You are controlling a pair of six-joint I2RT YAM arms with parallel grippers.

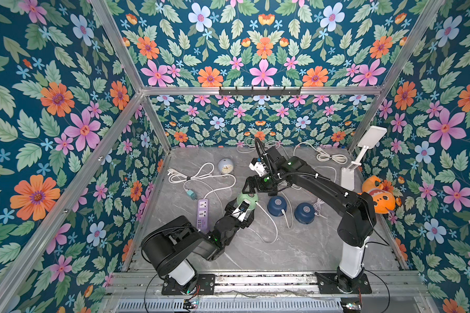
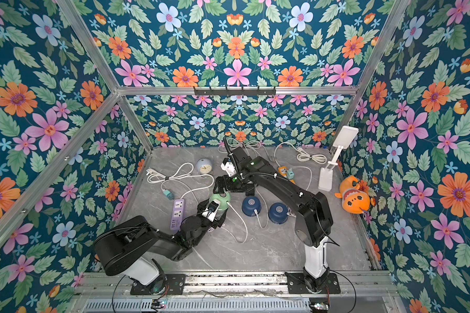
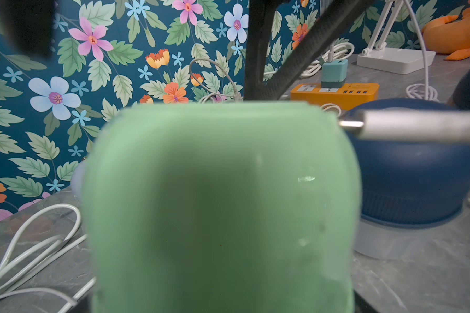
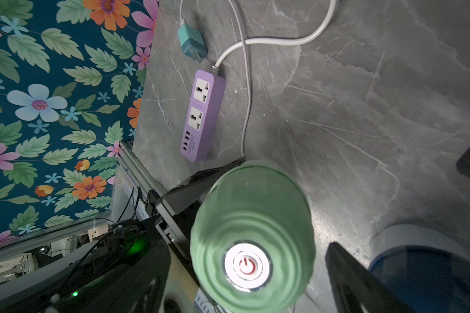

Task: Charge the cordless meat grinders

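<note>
The green grinder (image 3: pixel 219 208) fills the middle of the left wrist view, with a white cable plug (image 3: pixel 412 125) at its right side, its metal tip against the body. My left gripper (image 1: pixel 242 208) is open around the grinder's near side; its fingers are mostly hidden. Above the grinder's top, my right gripper is open, with fingers (image 4: pixel 347 276) apart on either side of the power button (image 4: pixel 247 266). Two blue grinders, one nearer (image 1: pixel 277 205) and one farther right (image 1: pixel 304 212), stand to the right. A purple power strip (image 4: pixel 203 114) lies left, near a loose teal adapter (image 4: pixel 191 40).
Behind the blue grinders lies an orange power strip (image 3: pixel 350 92) holding a teal adapter (image 3: pixel 333 72). A white lamp (image 1: pixel 348 177) and an orange toy (image 1: pixel 379 195) stand right; a small round clock (image 1: pixel 225 166) is at the back. White cables cross the table.
</note>
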